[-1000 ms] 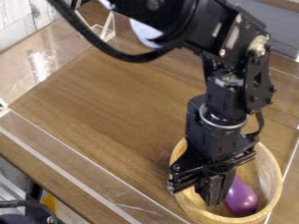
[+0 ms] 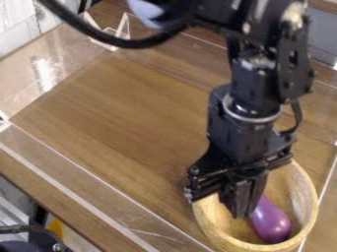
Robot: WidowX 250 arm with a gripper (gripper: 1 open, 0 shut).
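Note:
My black gripper [image 2: 239, 197] hangs at the right, over the left part of a tan round bowl [image 2: 222, 230], its fingertips pointing down just above or inside it. It looks shut, with nothing visible between its fingers. A purple eggplant-like object [image 2: 270, 222] lies in the bowl, right of and below the fingertips. The arm hides the back of the bowl.
The wooden tabletop [image 2: 112, 118] is clear on the left and in the middle. Clear plastic edging runs along the left side, with a dark gap and clutter at the bottom left. A wall borders the back left.
My gripper has risen a little out of the bowl over the last second. The bowl and purple object have stayed about where they were.

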